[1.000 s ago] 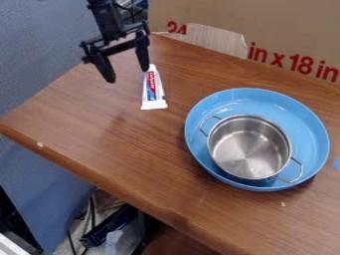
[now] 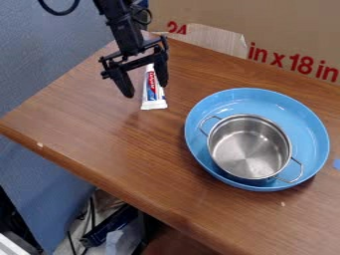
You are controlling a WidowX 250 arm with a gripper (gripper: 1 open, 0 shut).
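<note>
My black gripper (image 2: pixel 145 82) hangs open over the wooden table's back left part, its two fingers spread to either side of a white, red and blue toothpaste tube (image 2: pixel 153 98). The tube lies on the table, its upper part behind the gripper; whether the fingers touch it I cannot tell. To the right, a steel pot (image 2: pixel 248 148) with two handles sits in a blue plate (image 2: pixel 301 128).
A cardboard box (image 2: pixel 279 30) stands along the back. The wooden table (image 2: pixel 106 149) is clear in front and left of the tube. Cables and clutter lie beyond its lower left edge.
Over the last second my gripper has come down and to the right, toward the toothpaste tube, now covering more of it in view. The pot and plate have not moved.
</note>
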